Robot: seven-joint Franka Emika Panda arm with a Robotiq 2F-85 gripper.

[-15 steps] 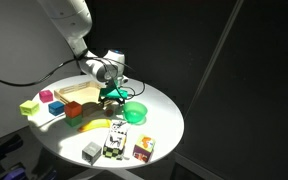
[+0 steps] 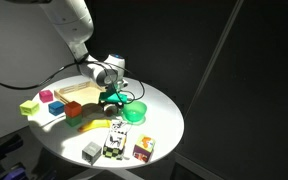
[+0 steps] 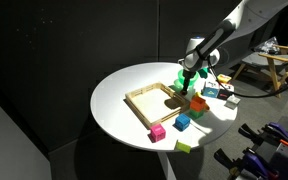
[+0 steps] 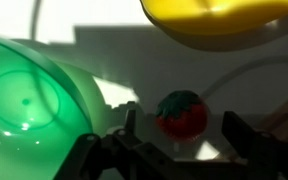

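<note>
A small red strawberry-like piece with a dark green top [image 4: 181,114] lies between the fingers of my gripper in the wrist view. The fingers stand part open, one finger on each side, with gaps showing between them and the red piece. Left of it is the translucent green bowl [image 4: 82,95], and a yellow banana [image 4: 219,18] crosses the top of that view. From exterior view 1, my gripper [image 2: 112,100] is low over the table just left of the green bowl [image 2: 134,112]; the red piece is too small to make out there.
Behind the gripper sits a shallow wooden tray [image 3: 154,106]. Coloured blocks, including an orange one [image 2: 73,108], lie to the left in exterior view 1. The banana [image 2: 95,125] and printed boxes [image 2: 144,148] are towards the front. Bare table shows right of the bowl.
The arm has sunk slightly towards the table over the last second, staying beside the green bowl. The bowl, banana and blocks have not moved.
</note>
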